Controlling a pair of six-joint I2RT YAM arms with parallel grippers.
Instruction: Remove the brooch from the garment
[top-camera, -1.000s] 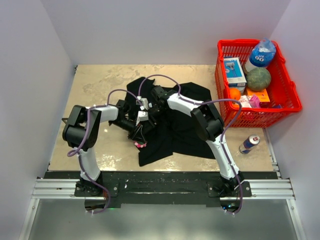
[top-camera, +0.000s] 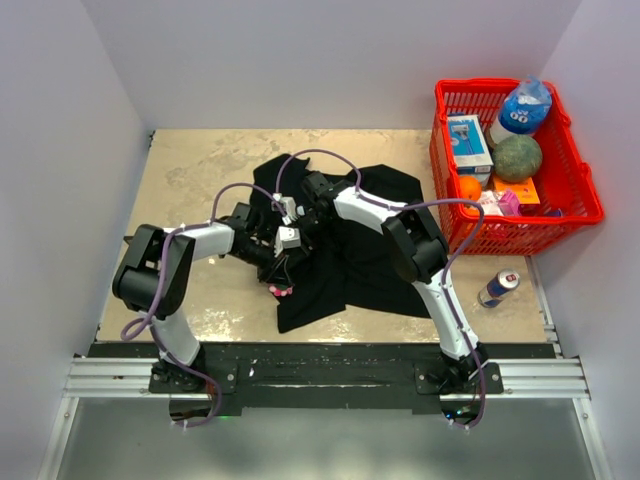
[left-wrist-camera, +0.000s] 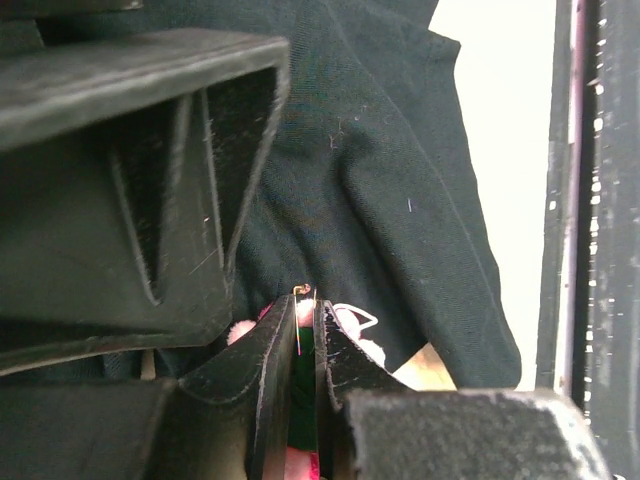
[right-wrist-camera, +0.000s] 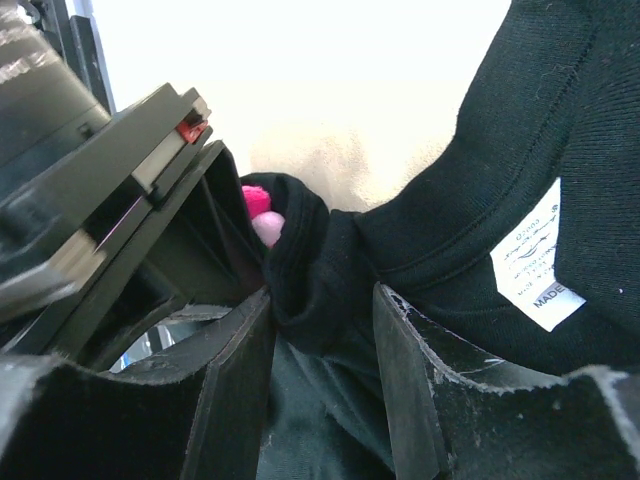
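The black garment lies spread on the table, with a pink flower brooch at its lower left part. My left gripper is shut on the brooch; in the left wrist view a gold pin tip, pink petals and green backing show at its fingertips. My right gripper is shut on a bunched fold of the garment beside the brooch, whose pink petals peek from behind the fold. A white label shows on the cloth to the right.
A red basket with bottle, boxes and fruit stands at the right. A can stands below it. Bare table shows at the left.
My left arm has shifted slightly left and toward the front edge, its gripper still at the brooch. The right arm and basket look unchanged.
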